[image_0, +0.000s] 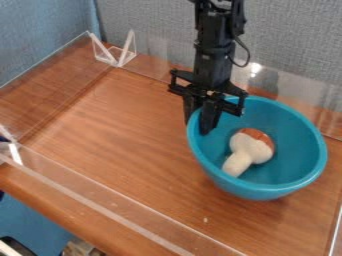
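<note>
My black gripper (209, 110) is shut on the far-left rim of a teal bowl (281, 176) on the wooden table, its fingers at the bowl's left edge. Inside the bowl lies a toy mushroom (250, 148) with a white stem and an orange-and-white cap.
The wooden table (107, 140) is clear to the left of the bowl. A clear plastic bracket (112, 52) is at the back left corner. Grey walls border the back and left, and a clear edge strip runs along the front.
</note>
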